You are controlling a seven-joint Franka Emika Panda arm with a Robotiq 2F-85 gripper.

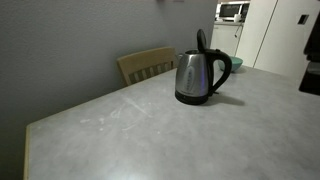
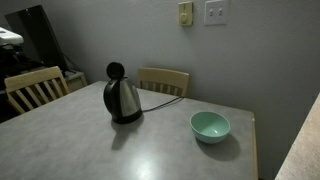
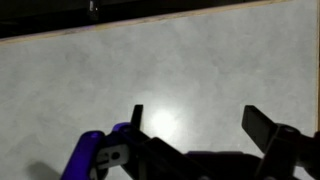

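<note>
A steel electric kettle [image 1: 193, 76] with a black base and handle stands upright on the grey table [image 1: 110, 130], its lid raised; exterior view 2 shows the same kettle [image 2: 123, 100] left of a mint-green bowl [image 2: 210, 126]. In the wrist view my gripper is open above bare table, with a wide gap and nothing between its fingers. Neither the kettle nor the bowl is visible from the wrist. Part of the dark arm [image 1: 311, 60] enters exterior view 1 at the right edge; the fingers are hidden there.
Wooden chairs stand at the table, one [image 2: 163, 80] behind the kettle and another [image 2: 35, 88] at the left end. A dark cord [image 2: 163, 104] runs from the kettle toward the wall. Much of the tabletop in front is clear.
</note>
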